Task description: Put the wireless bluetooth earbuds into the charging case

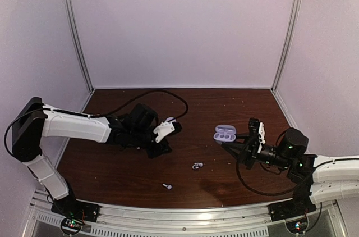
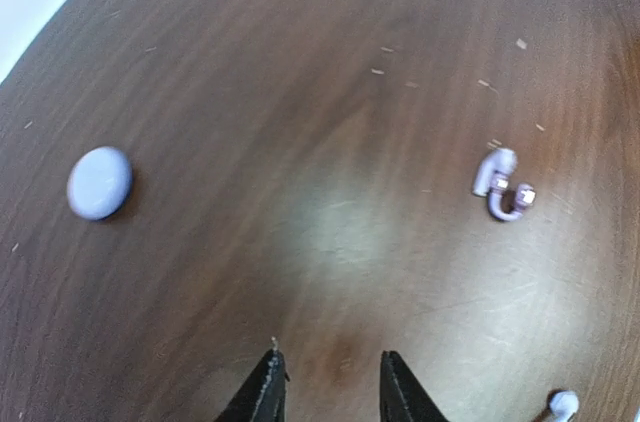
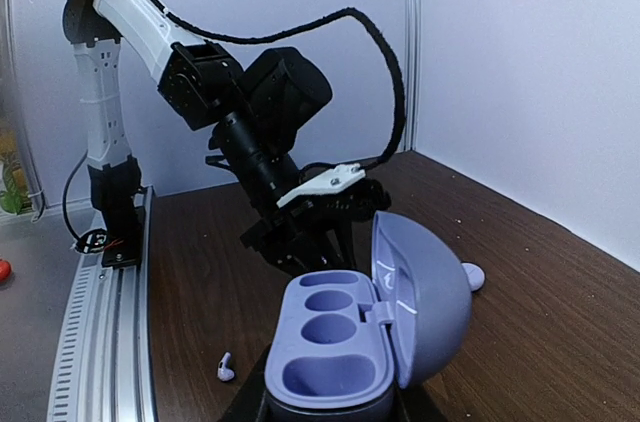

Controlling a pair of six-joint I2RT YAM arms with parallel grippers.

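Held in the air at the right, the lilac charging case (image 1: 225, 132) has its lid up, and my right gripper (image 1: 231, 142) is shut on it. In the right wrist view the case's lilac body (image 3: 330, 327) faces up with several empty-looking hollows. On the table's middle lie small lilac-and-silver earbuds (image 1: 197, 165), close together. Another single earbud (image 1: 167, 186) rests nearer the front edge; its end (image 2: 564, 403) shows in the left wrist view. Above the table, left of these, hovers my left gripper, fingers apart with nothing between them.
A round lilac piece (image 2: 100, 183) lies on the table, mostly covered by the left arm in the top view. Tiny pale specks (image 2: 521, 44) dot the wood. The table's back is clear; white walls close in the sides.
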